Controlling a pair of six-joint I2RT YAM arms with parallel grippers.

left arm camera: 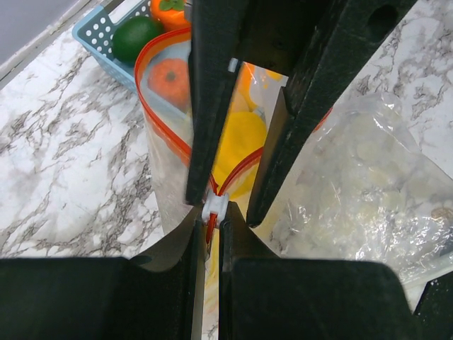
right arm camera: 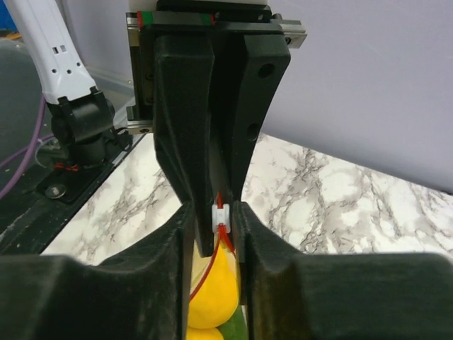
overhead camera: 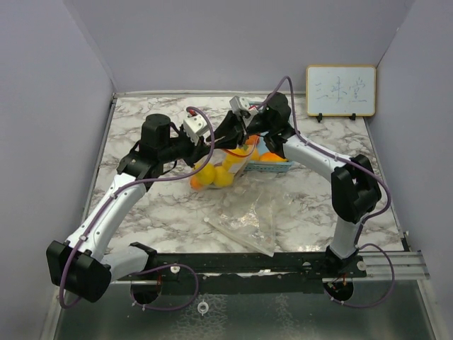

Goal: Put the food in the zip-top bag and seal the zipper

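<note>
The clear zip-top bag [overhead camera: 244, 212] lies at the table's middle, its mouth edged by a red zipper [left arm camera: 164, 127]. Inside are yellow foods [overhead camera: 222, 176] and an orange one [overhead camera: 196, 183]. At the mouth's left end, my left gripper is shut on the zipper end, just under the white slider [left arm camera: 215, 206]. My right gripper reaches in from the right, its parted fingers [left arm camera: 210, 134] on either side of the zipper and slider. In the right wrist view, the slider shows in the gap between the fingers, near the tips of the left gripper.
Behind the bag stands a blue basket [overhead camera: 272, 168] holding an orange food [overhead camera: 269, 157] and a green one [left arm camera: 136, 39]. A whiteboard [overhead camera: 341, 91] stands at the back right. The table [overhead camera: 311, 219] is bare at the front right.
</note>
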